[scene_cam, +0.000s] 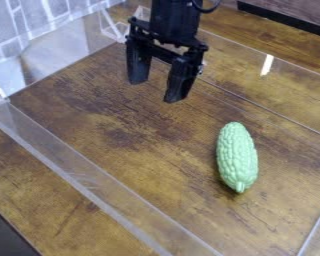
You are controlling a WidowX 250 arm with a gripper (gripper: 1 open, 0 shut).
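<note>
My black gripper [160, 70] hangs from the top centre over the wooden surface, open, its two fingers apart. A pale green, bumpy cucumber-like vegetable [236, 157] lies on the wood to the lower right, apart from the gripper. Whether anything lies behind the gripper is hidden.
A clear plastic wall [83, 180] borders the wooden surface [123, 130] along the left and front, with more clear edging at the back and right. A light translucent object [23, 35] stands at the top left. The middle and left of the surface are clear.
</note>
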